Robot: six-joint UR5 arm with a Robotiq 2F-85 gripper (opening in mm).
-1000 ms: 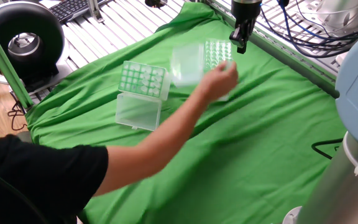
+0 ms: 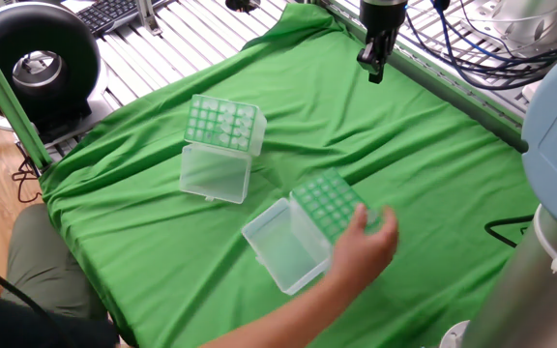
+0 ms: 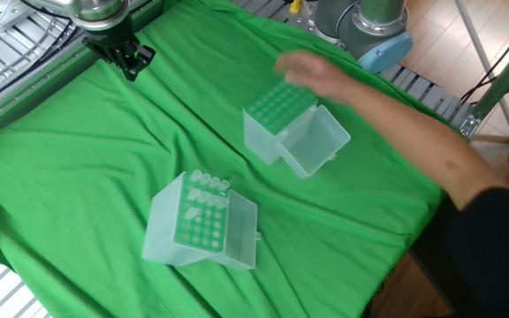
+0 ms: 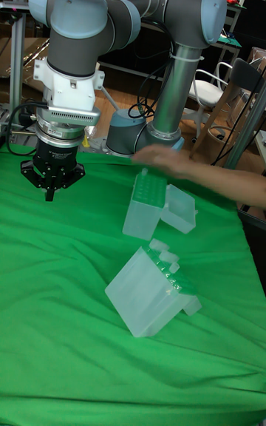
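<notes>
My gripper (image 4: 50, 192) hangs above the cloth near its far edge, clear of both boxes; how its fingers stand is hard to make out. One translucent tube box (image 3: 168, 228) has a green grid top, with several clear tubes (image 3: 205, 183) standing in part of it, and its lid (image 2: 215, 174) lies folded open. A second such box (image 4: 143, 217) has a green rack (image 2: 331, 204) whose holes look empty, and its open lid (image 3: 315, 141) is at its side. A person's hand (image 2: 366, 240) is at this second box's edge, blurred.
Green cloth (image 2: 153, 251) with folds covers the table. The person's arm (image 3: 414, 132) reaches across it. A robot column (image 2: 530, 280) stands at one side, and cables (image 2: 482, 68) lie behind the gripper. Cloth beneath the gripper is bare.
In exterior view 1, the person's hand has brought the second box from near the gripper toward the front of the cloth and turned it. The first box and my gripper are where they were about a second ago.
</notes>
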